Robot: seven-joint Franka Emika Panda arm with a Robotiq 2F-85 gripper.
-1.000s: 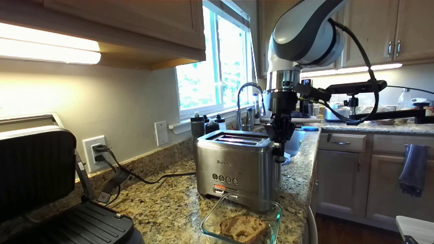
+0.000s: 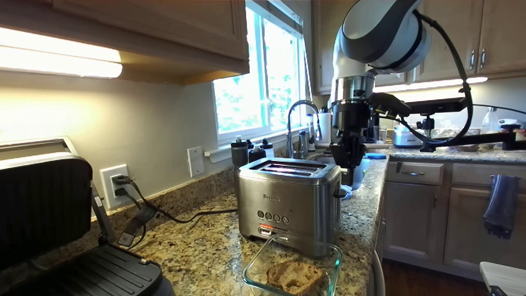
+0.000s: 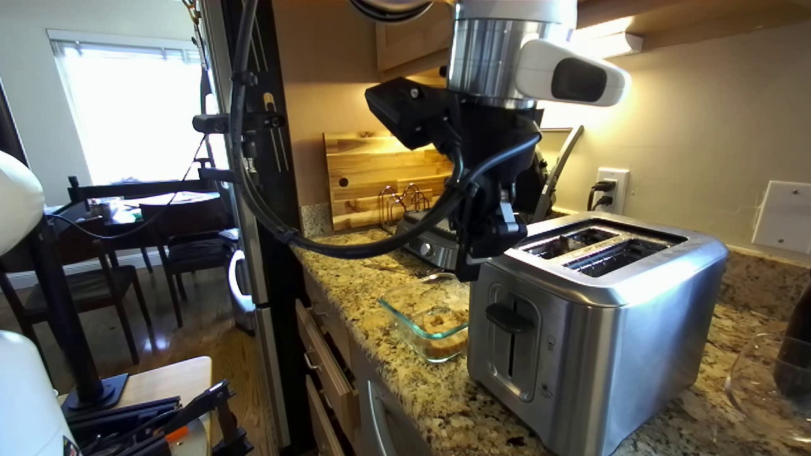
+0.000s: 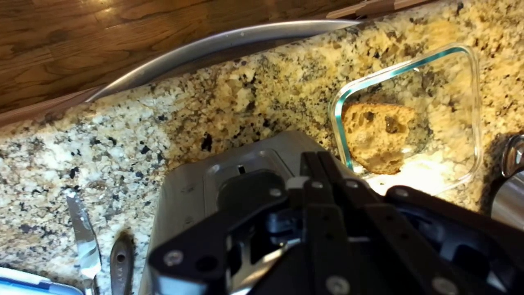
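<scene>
A steel toaster (image 2: 288, 204) stands on the granite counter, its two top slots (image 3: 623, 257) dark inside. Its black lever (image 3: 509, 318) sits high in its track on the end face. My gripper (image 2: 348, 181) points down beside that end, at about the top edge's height; in the wrist view the fingers (image 4: 310, 167) are together with nothing seen between them. The lever lies just below the fingertips, and I cannot tell whether they touch the toaster. A slice of bread (image 4: 378, 137) rests in a clear glass dish (image 4: 479, 113) beside the toaster.
An open contact grill (image 2: 113, 271) occupies the counter at the left. Close to the toaster lie a knife (image 4: 84, 241) and a dark handle (image 4: 121, 260). Bottles (image 2: 240, 153) stand behind it. The power cord (image 2: 197, 215) runs to the wall outlet. Bare counter lines the front edge.
In exterior view 1 the arm has shifted right, away from the toaster's end. The fingertips stand slightly higher, and the lever, hidden behind them before, shows clear. Toaster and dish have not moved.
</scene>
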